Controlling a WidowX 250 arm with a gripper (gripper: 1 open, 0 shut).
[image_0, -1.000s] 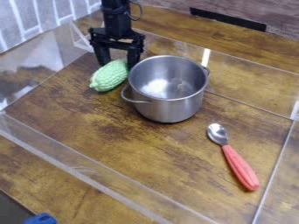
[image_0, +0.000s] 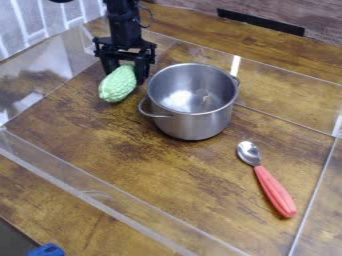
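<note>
The black gripper (image_0: 124, 58) is at the top left of the camera view, just behind a pale green corn-like vegetable (image_0: 118, 84) lying left of a steel pot (image_0: 190, 115). The gripper's fingers are dark and small, so whether they are shut on the vegetable I cannot tell.
A spoon with a red handle (image_0: 274, 188) lies at the right on the wooden table (image_0: 134, 185). A blue object (image_0: 46, 249) shows at the bottom left edge. Clear panels border the left and right, and the front middle of the table is clear.
The gripper has moved a little to the left. The vegetable has shifted slightly left and turned more upright in the view, away from the pot.
</note>
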